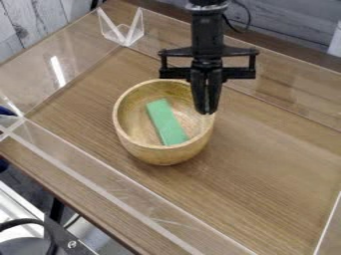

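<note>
A round wooden bowl sits in the middle of the table, with a flat green block lying inside it. My black gripper hangs over the bowl's back right side, pointing down, to the right of the green block. Its fingertips are shut, with nothing seen between them.
A clear plastic bracket-like object stands at the back left. The wooden table is bare to the right and front. Black cables lie at the lower left, beyond the table's edge.
</note>
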